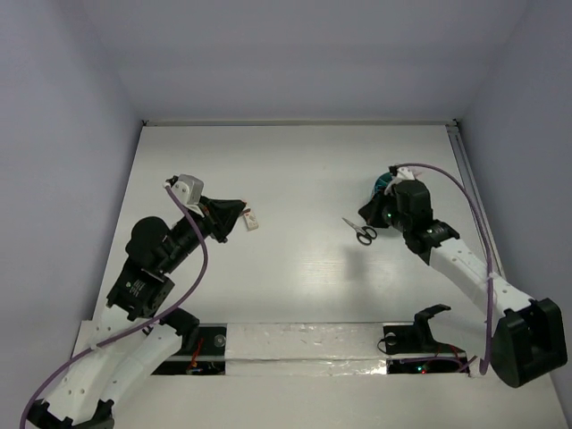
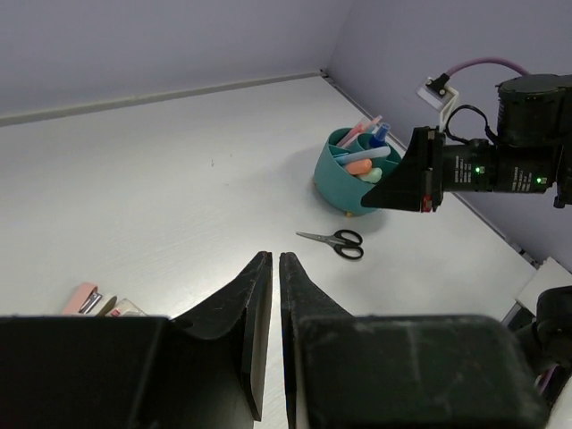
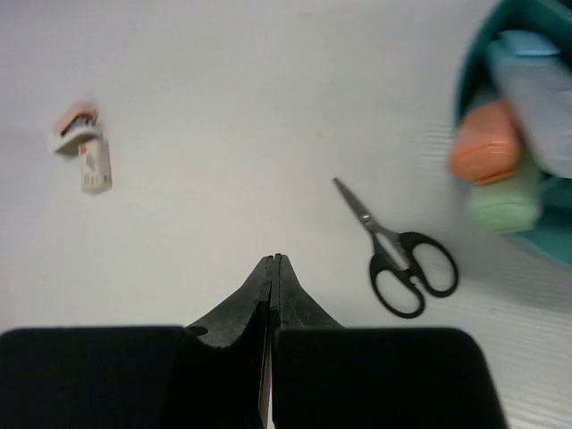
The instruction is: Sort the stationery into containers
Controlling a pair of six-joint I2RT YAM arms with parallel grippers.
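Observation:
Scissors (image 1: 363,233) (image 3: 407,268) lie closed on the white table, just left of a teal divided holder (image 2: 340,188) filled with pens and markers (image 3: 487,143). A pink stapler (image 2: 82,297) and a small pale eraser-like item (image 3: 95,165) lie together at the left-middle. My left gripper (image 1: 239,207) is shut with nothing between its fingers, held above these. My right gripper (image 1: 366,214) is shut and empty, over the area beside the scissors and in front of the holder, which it mostly hides in the top view.
The middle and back of the table (image 1: 286,161) are clear. Walls stand at the back and both sides, with a rail (image 1: 295,122) along the back edge.

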